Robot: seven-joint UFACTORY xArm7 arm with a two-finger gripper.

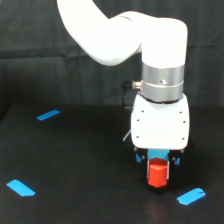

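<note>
The white arm comes down from the top, and its gripper hangs low on the right side of the black table. Right below the gripper body is a small red block, with a blue part just above it between the gripper body and the red. The fingertips are small and light grey, and they are closed on the block.
Blue tape strips lie on the dark table: one at upper left, one at lower left, one at right. The middle and left are clear. A dark curtain stands behind.
</note>
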